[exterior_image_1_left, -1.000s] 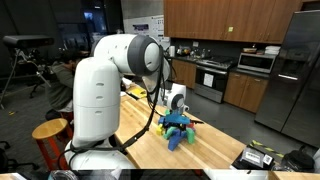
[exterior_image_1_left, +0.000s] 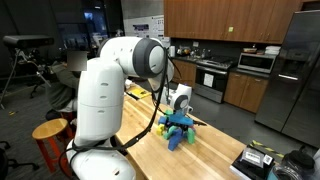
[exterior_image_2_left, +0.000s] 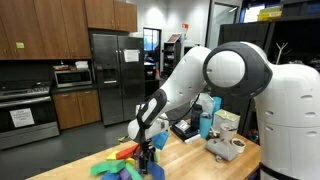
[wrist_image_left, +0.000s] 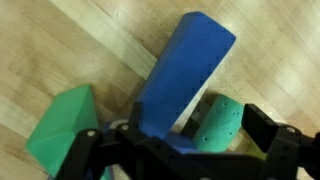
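Observation:
A long blue block (wrist_image_left: 185, 75) lies flat on the wooden table, stretching away from between the fingers of my gripper in the wrist view. The fingers stand wide apart; whether either finger touches the block cannot be told. One green block (wrist_image_left: 65, 130) is by the left finger, and a smaller green piece (wrist_image_left: 220, 125) is just inside the right one. In exterior view 1 my gripper (exterior_image_1_left: 178, 118) is low over the group, with a blue block (exterior_image_1_left: 175, 140) at its near side. A red block (exterior_image_2_left: 127, 153) shows left of the fingers in exterior view 2.
Bare tabletop (exterior_image_1_left: 205, 155) spreads to the right of the blocks. A black device (exterior_image_1_left: 255, 160) stands at the table's right edge. A teal cup (exterior_image_2_left: 206, 127) and a grey-white bowl (exterior_image_2_left: 238, 145) are farther right in exterior view 2.
The gripper has shifted slightly to the right over the blocks. The blocks show no clear movement.

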